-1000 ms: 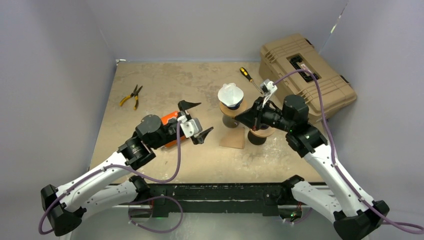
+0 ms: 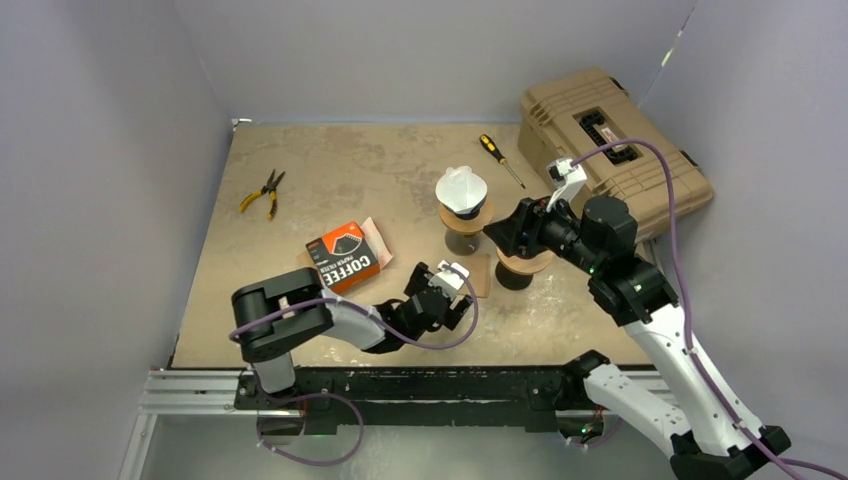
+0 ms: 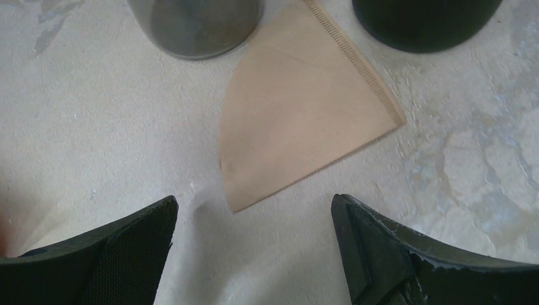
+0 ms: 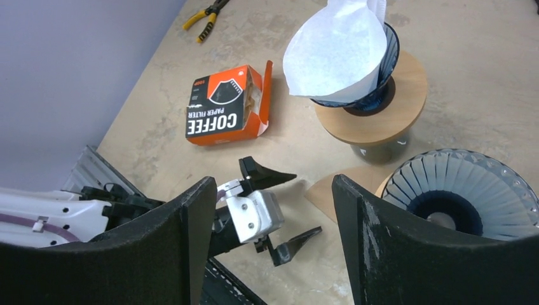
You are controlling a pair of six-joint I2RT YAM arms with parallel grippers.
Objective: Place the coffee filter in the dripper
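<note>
A brown paper filter (image 3: pixel 305 108) lies flat on the table. My left gripper hangs open just short of it, nothing between its fingers. A dripper (image 2: pixel 462 205) on a wooden-topped stand holds a white filter. A second dripper (image 4: pixel 457 184), empty inside apart from its centre, sits at the right wrist view's lower right, mostly hidden from above by my right gripper (image 2: pixel 520 225). That gripper is over it, fingers apart and empty. The orange coffee filter box (image 2: pixel 343 258) lies at the left.
Pliers (image 2: pixel 264 197) lie far left, a screwdriver (image 2: pixel 501 158) at the back. A large tan case (image 2: pixel 600 150) fills the back right. The table's middle back is clear.
My left gripper has come down and right, from over the box to beside the flat filter. My right gripper has shifted slightly right.
</note>
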